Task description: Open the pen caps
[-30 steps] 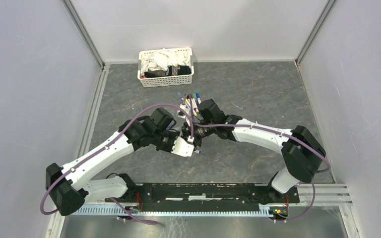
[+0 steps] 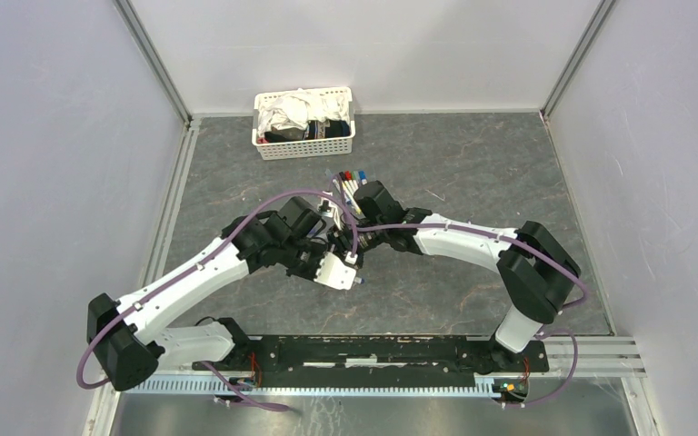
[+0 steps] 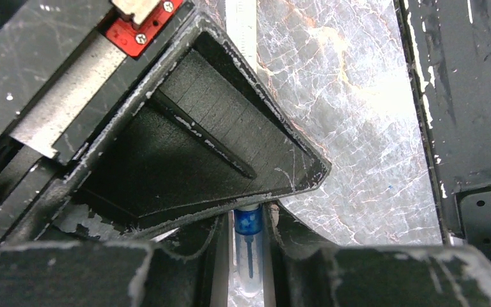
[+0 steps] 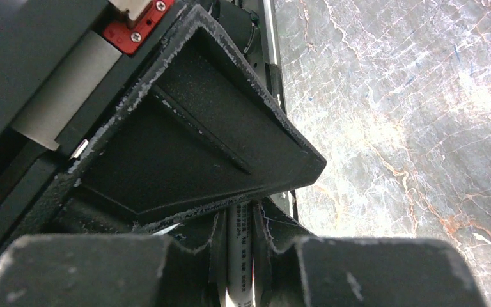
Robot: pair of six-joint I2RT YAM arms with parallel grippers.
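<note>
In the left wrist view, a pen part [image 3: 249, 265] with a blue band and a clear tapered end stands between the fingers of my left gripper. The fingers lie close on both sides of it; whether they grip it cannot be told. My right gripper is shut on a grey pen barrel [image 4: 240, 268] with dark printing, seen in the right wrist view. The top view has both grippers meeting at mid-table, where the arms hide most of the pen. Several capped markers [image 2: 352, 182] lie side by side behind them.
A white basket [image 2: 304, 150] with cloths stands at the back left. The dark stone tabletop [image 2: 473, 163] is clear at the back right, and the front middle is mostly bare. Purple cables [image 2: 473, 231] run along both arms.
The right arm has drawn slightly inward, its elbow shifting left over the past second. Lately the left arm has moved a little to the right. Both grippers stay close together at mid-table.
</note>
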